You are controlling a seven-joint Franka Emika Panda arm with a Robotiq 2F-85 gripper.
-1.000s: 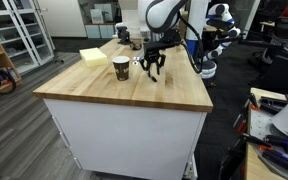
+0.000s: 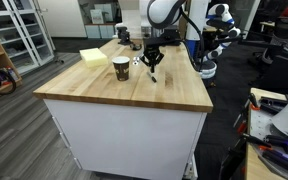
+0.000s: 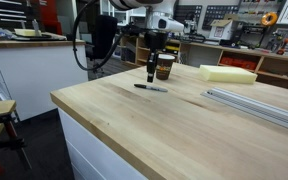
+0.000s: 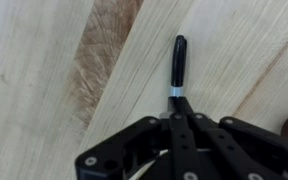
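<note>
A dark marker (image 3: 151, 88) with a pale band lies flat on the wooden tabletop. In the wrist view its black end (image 4: 179, 60) points away from the gripper, and its other end is hidden behind the fingers. My gripper (image 3: 150, 77) is directly over the marker, pointing down, with a small gap under its tips. The fingers (image 4: 177, 104) are together, and nothing shows between them. From the first exterior view, the gripper (image 2: 152, 68) also appears just above the marker (image 2: 153, 78).
A dark brown cup (image 2: 121, 68) stands close beside the gripper. Farther off are a pale yellow block (image 3: 228, 74) and a metal rail piece (image 3: 252, 105). The tabletop (image 3: 164, 135) is bare toward the second exterior camera.
The marker still lies on the wood, and the cup and block have not moved.
</note>
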